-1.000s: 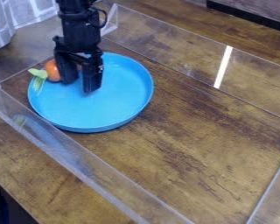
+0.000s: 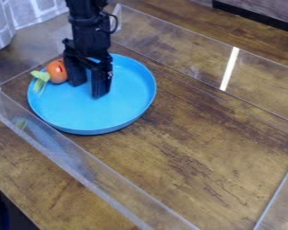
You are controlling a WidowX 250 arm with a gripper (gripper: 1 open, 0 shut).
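Note:
A round blue plate [image 2: 101,106] lies on the wooden floor at the upper left. An orange object with a pale green top [image 2: 57,68], like a toy carrot, rests at its left rim. My black gripper [image 2: 85,79] hangs from the top of the view over the back half of the plate, its fingers low beside the orange object. Whether it is open or shut, or touches that object, I cannot tell.
Clear plastic walls run along the lower left and the back right. A crumpled pale covering [image 2: 7,27] sits at the top left. The wooden floor to the right of the plate is bare.
The black gripper has shifted slightly over the plate near the orange object. The plate looks unmoved.

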